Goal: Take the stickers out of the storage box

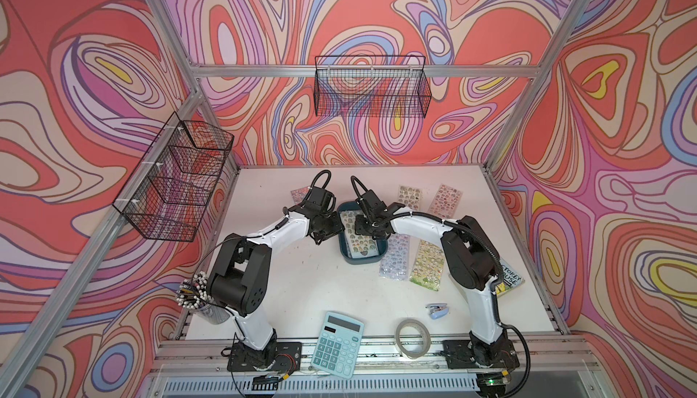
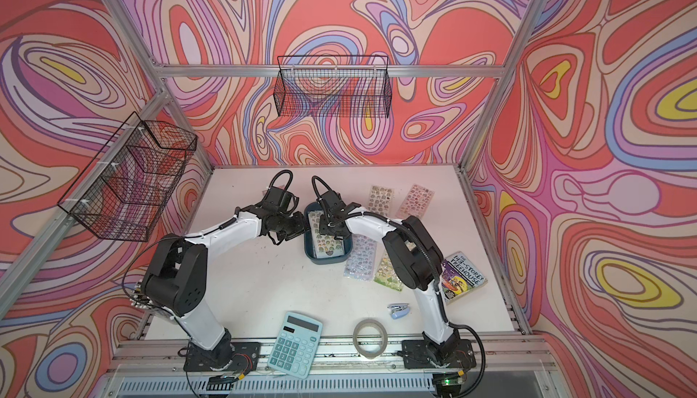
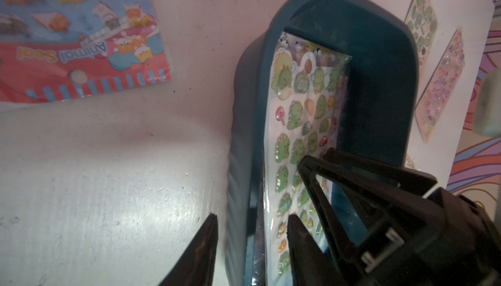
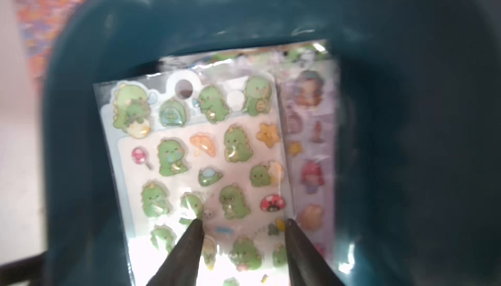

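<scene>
The dark teal storage box [image 1: 366,258] holds stacked sticker sheets: green dinosaurs [image 4: 237,145] on top, a pinkish sheet [image 4: 313,174] beneath. My left gripper is at the box's left wall [image 3: 245,129], one finger outside and one inside, shut on that wall. My right gripper is open over the dinosaur sheet inside the box, its fingertips low over the stickers; whether they touch is unclear.
More sticker sheets [image 1: 394,260] lie right of and behind the box, and an Animal Seal sheet [image 3: 78,30] at back left. A calculator [image 1: 337,343], tape roll [image 1: 400,347], stapler [image 1: 437,313] and book [image 2: 464,274] sit near front and right. The front-left table is clear except for a cup of pens at the corner.
</scene>
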